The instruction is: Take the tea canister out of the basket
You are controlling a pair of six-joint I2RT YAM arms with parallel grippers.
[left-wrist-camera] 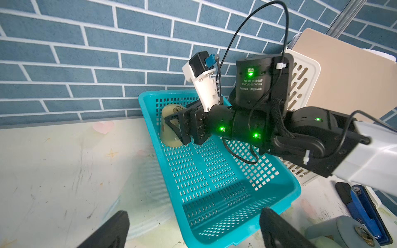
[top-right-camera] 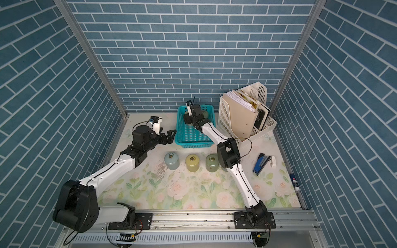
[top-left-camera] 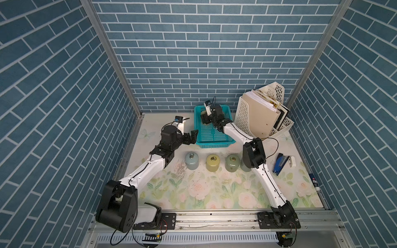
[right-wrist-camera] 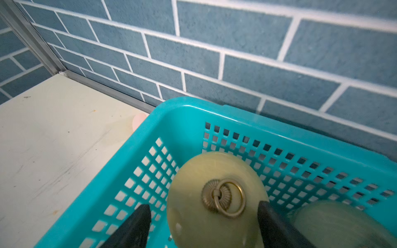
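A yellow-green tea canister point(right-wrist-camera: 188, 186) with a brass ring on its lid stands in the back left corner of the teal basket point(left-wrist-camera: 165, 173). My right gripper straddles it, part open. The right finger point(right-wrist-camera: 273, 225) overlaps the canister's edge in the right wrist view, while a gap shows beside the left finger point(right-wrist-camera: 138, 227). Whether either pad touches is unclear. A second greenish canister point(right-wrist-camera: 343, 225) is partly visible to the right in the basket. My left gripper is open and empty, just left of the basket's front left side.
On the table in front of the basket stand a blue-grey canister point(top-left-camera: 191, 162), a yellow one point(top-left-camera: 213, 164) and a green one point(top-left-camera: 232, 164), plus another under the right forearm. White file holders point(top-left-camera: 244, 117) flank the basket's right side. Open table lies to the left.
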